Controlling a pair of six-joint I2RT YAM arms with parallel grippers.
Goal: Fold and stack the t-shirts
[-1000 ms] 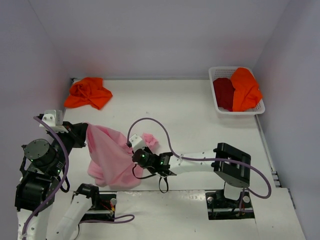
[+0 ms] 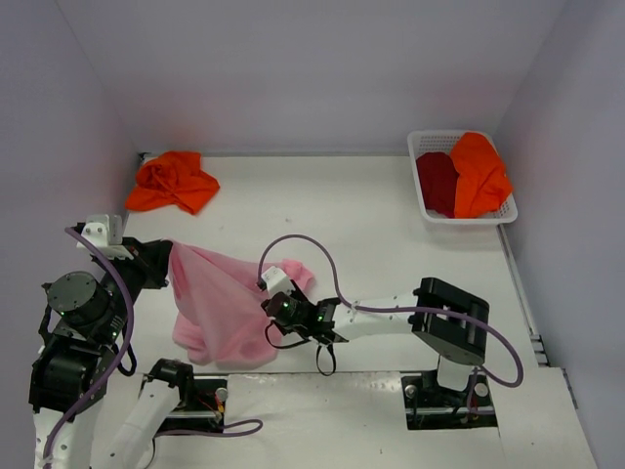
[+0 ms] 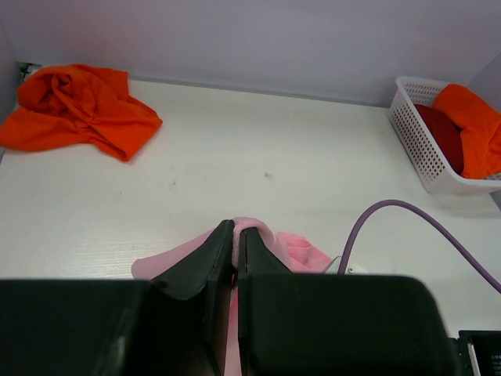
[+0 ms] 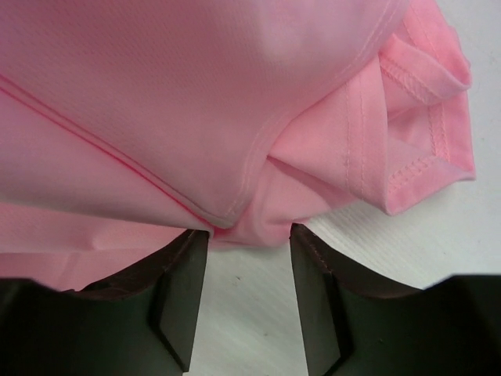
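Observation:
A pink t-shirt (image 2: 227, 311) hangs down from my left gripper (image 2: 169, 246) and spreads over the table between the two arms. In the left wrist view the fingers (image 3: 218, 254) are pinched together on a fold of the pink fabric. My right gripper is low over the table at the shirt's right part, its fingertips apart. Seen from the right wrist, pink cloth (image 4: 270, 215) with stitched hems lies at and just beyond those tips, the left finger touching or nearly touching a fold. Whether any cloth sits between them is unclear.
A crumpled orange shirt (image 2: 174, 183) lies at the back left. The white basket (image 2: 426, 143) at the back right holds a dark red cloth (image 2: 437, 183) and an orange one (image 2: 479, 176). Bare table separates them.
My right gripper has shifted slightly to the right, and the bunched pink cloth beside it has moved a little the same way. The left arm stays put, still pinching the shirt.

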